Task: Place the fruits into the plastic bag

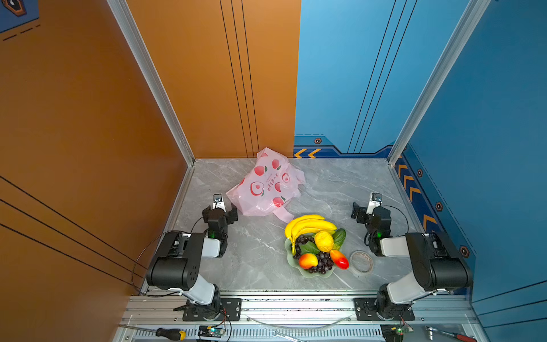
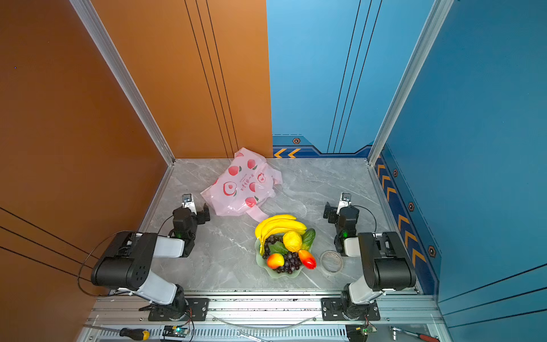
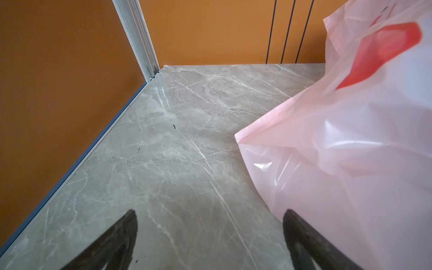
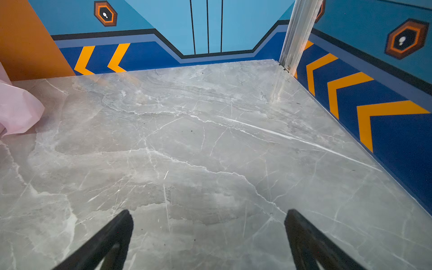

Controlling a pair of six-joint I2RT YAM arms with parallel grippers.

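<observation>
A pink plastic bag with red peach prints lies crumpled at the back, left of centre; its opening cannot be made out. Nearer the front, a pale green dish holds bananas, a yellow round fruit, a green oblong piece, dark grapes, an orange-yellow mango and a red-orange fruit. My left gripper is open and empty, just left of the bag. Over bare table on the right, my right gripper stands open, nothing between its fingers, apart from dish and bag.
A roll of tape lies flat right of the dish. Orange and blue walls close off the back and sides of the grey marbled table. Free room is widest at the back right, with more between the left arm and the dish.
</observation>
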